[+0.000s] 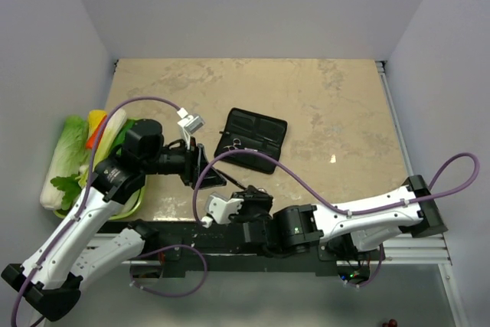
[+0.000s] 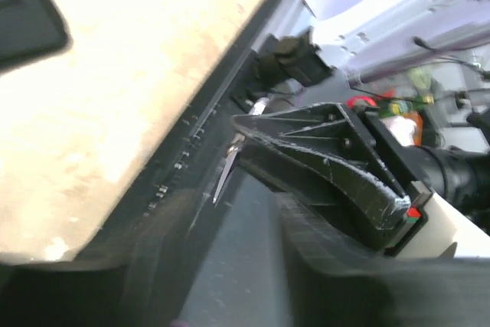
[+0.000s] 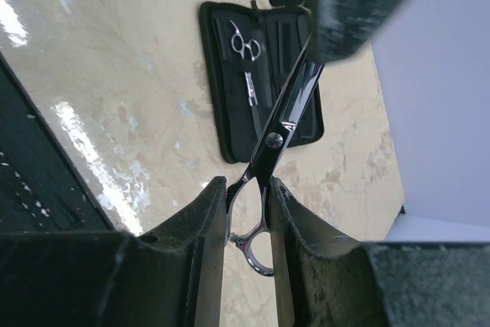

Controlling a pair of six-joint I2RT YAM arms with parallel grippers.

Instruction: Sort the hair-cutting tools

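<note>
My right gripper is shut on a pair of silver scissors [image 3: 273,141] by the handle, blades pointing up toward my left gripper [image 1: 207,170], whose dark body fills the top of the right wrist view. In the left wrist view a thin metal blade [image 2: 224,174] shows beside a black finger; whether that gripper is shut is unclear. The black zip case [image 1: 253,124] lies open on the table, with small scissors [image 3: 245,47] and another slim tool in it.
A green basket of vegetables [image 1: 73,155] stands at the left. The beige tabletop [image 1: 337,105] is clear behind and right of the case. Grey walls bound the back and sides.
</note>
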